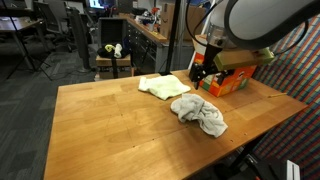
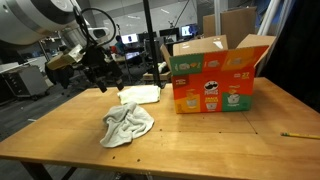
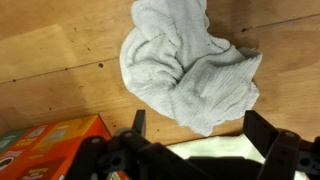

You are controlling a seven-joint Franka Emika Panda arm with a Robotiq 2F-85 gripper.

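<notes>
A crumpled grey cloth [image 1: 200, 113] lies on the wooden table, right of the middle in exterior view 1. It fills the centre of the wrist view, where the grey cloth [image 3: 185, 70] is bunched and folded. Behind it a pale, whitish cloth [image 1: 164, 86] lies flatter; in the wrist view only part of this pale cloth [image 3: 215, 147] shows along the bottom edge. My gripper [image 2: 107, 83] hangs above the table, apart from both cloths. In the wrist view the gripper has its dark fingertips wide apart, with nothing held between them.
An open cardboard box [image 2: 212, 80] with red, orange and green sides stands on the table near the cloths. A thin yellowish stick [image 2: 301, 136] lies at the table's right in exterior view 2. The table's left part [image 1: 100, 125] is bare in exterior view 1.
</notes>
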